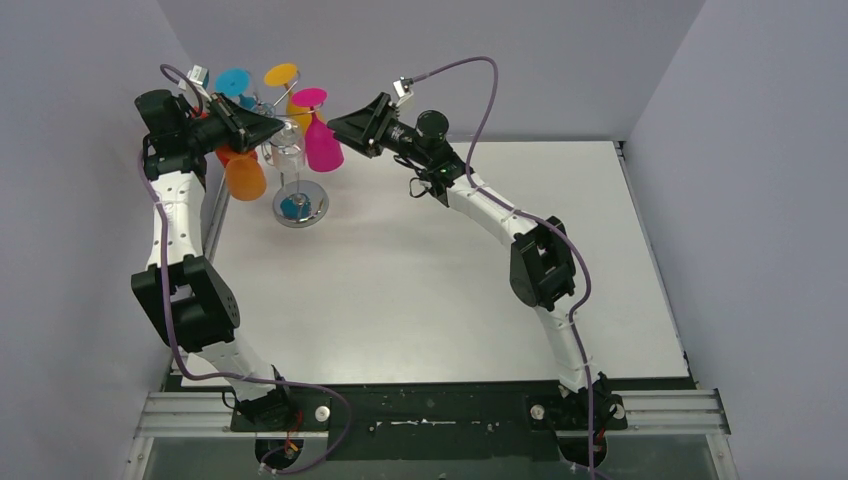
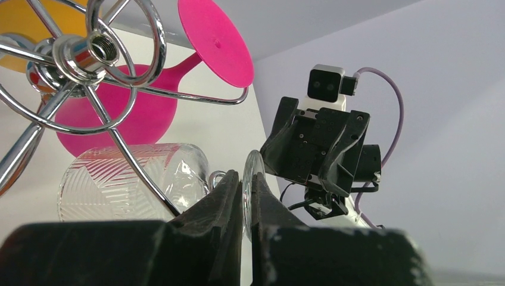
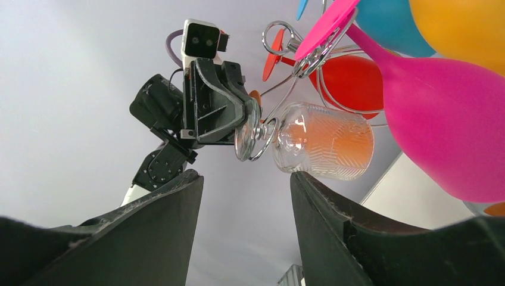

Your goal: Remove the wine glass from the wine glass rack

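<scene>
The clear ribbed glass hangs sideways-on in the right wrist view, its stem inside a wire loop of the chrome rack. My left gripper is shut on the thin round foot of that glass; in the left wrist view the glass foot stands edge-on between the fingertips. The clear bowl lies below the rack's wires there. To the right of the rack, my right gripper is part open, nothing between its fingers, apart from the glass.
A magenta goblet hangs between the clear glass and my right gripper. Yellow, blue and orange goblets crowd the rack. The rack's round base stands on the white table, which is bare elsewhere.
</scene>
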